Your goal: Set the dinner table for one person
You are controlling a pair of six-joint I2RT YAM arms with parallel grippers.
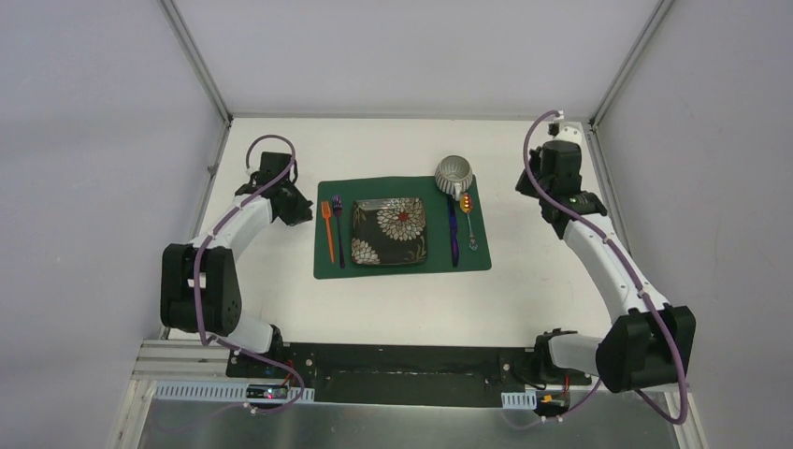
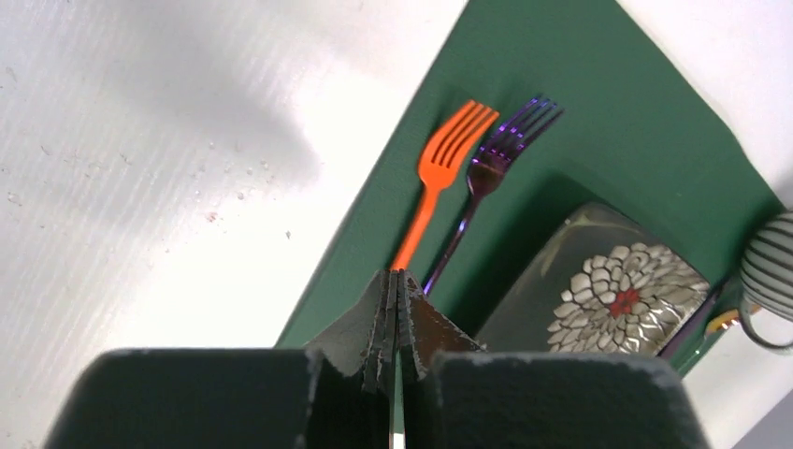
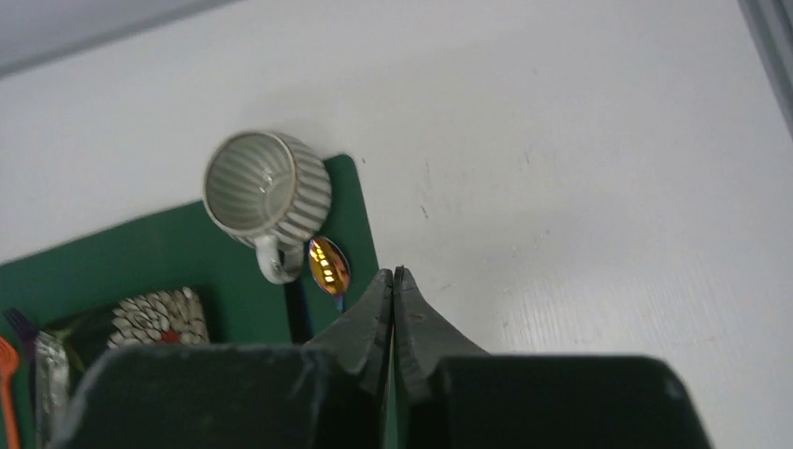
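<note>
A green mat holds a dark square plate with white flowers, an orange fork and purple fork left of it, and a purple knife and gold-bowled spoon right of it. A striped cup sits at the mat's top right corner, handle toward the knife. My left gripper is shut and empty, left of the mat. My right gripper is shut and empty, right of the mat and clear of the cup.
White table shows bare around the mat, in front, behind and to both sides. Walls and metal rails border the workspace at left, right and back.
</note>
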